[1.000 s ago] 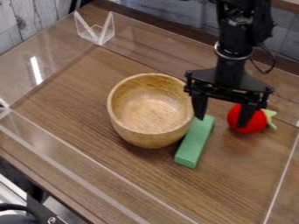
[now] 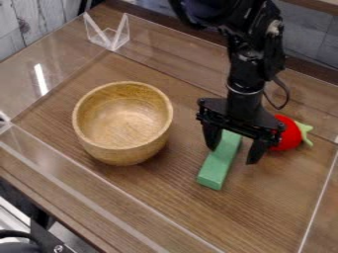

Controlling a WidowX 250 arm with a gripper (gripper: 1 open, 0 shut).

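My gripper (image 2: 238, 136) is low over the table, its black fingers spread above the upper end of a green block (image 2: 215, 170) in the camera view. A red tomato-like object (image 2: 286, 136) with a green top lies to the right, partly behind the gripper. Whether anything is between the fingers is hard to tell.
A wooden bowl (image 2: 123, 122) stands on the left of the table. A small clear plastic V-shaped stand (image 2: 105, 32) is at the back left. The front of the table (image 2: 145, 208) is clear.
The arm has shifted slightly and sits lower over the green block. The bowl appears further left and higher in the view than before.
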